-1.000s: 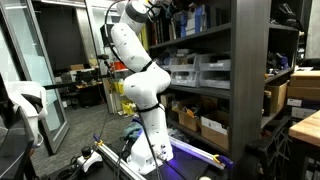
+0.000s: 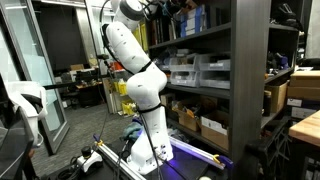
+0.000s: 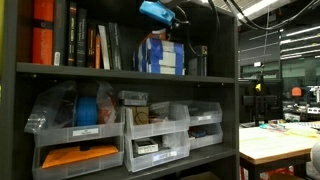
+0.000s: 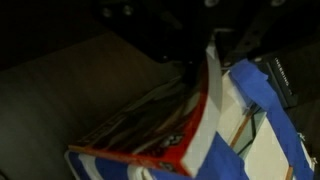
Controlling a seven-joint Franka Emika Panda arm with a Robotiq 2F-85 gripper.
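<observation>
In the wrist view, a thin book-like item (image 4: pixel 190 135) with a red, printed face and a pale edge stands between the fingers. My gripper is shut on its upper edge, although the dark picture hides most of the contact. Beside it are blue-and-white striped surfaces (image 4: pixel 250 90). From exterior view 2, a blue-and-white striped box or holder (image 3: pixel 165 57) is visible on the upper shelf, below the blue part of my arm (image 3: pixel 157 12). The held item is not clear from outside.
Upright books (image 3: pixel 72 35) fill the left of the upper shelf (image 3: pixel 110 73). Clear plastic bins (image 3: pixel 80 138) with mixed contents occupy the shelf below. A dark upright post (image 2: pixel 246 75) borders the shelving, and a wooden table (image 3: pixel 270 145) stands to the right.
My arm's elbow has shifted slightly to the left in exterior view 1. The shelves and bins look unmoved; the gripper's hold cannot be compared there.
</observation>
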